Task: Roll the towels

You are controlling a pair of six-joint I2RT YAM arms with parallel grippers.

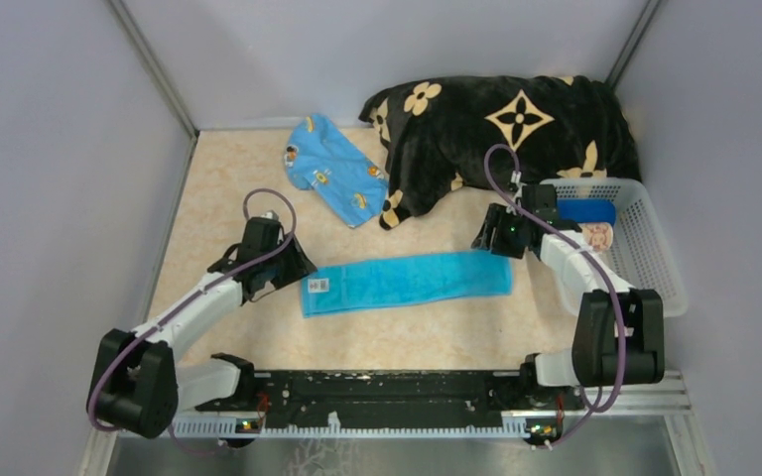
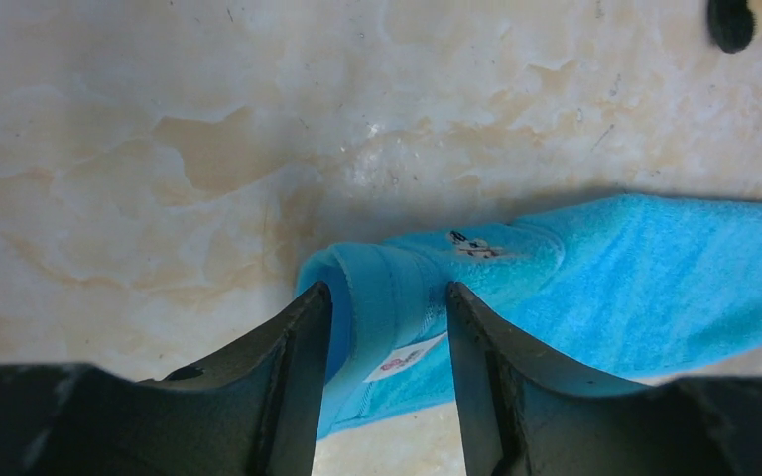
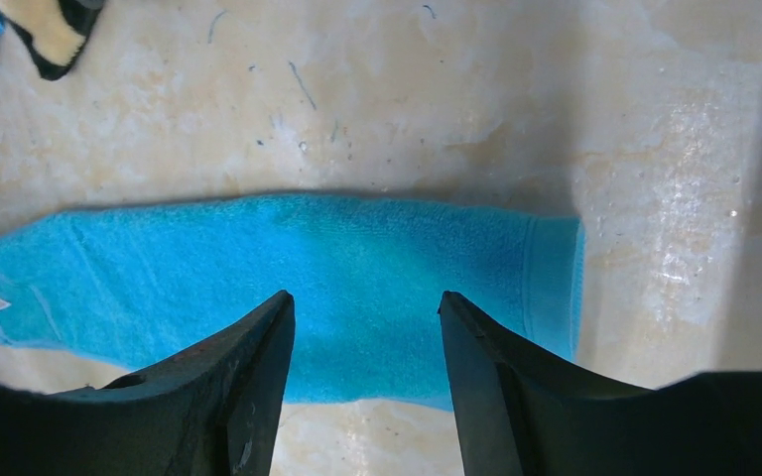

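A blue towel lies folded into a long strip across the middle of the table, a white label at its left end. At that left end is my left gripper. In the left wrist view the towel's curled edge rises between the fingers, which stand part open around it. Over the towel's right end hovers my right gripper. Its fingers are wide apart in the right wrist view, with towel surface visible below and nothing gripped.
A patterned blue cloth lies at the back left. Beside it a black blanket with beige flowers fills the back. A white basket holding a few items stands on the right. Bare table shows in front of the towel.
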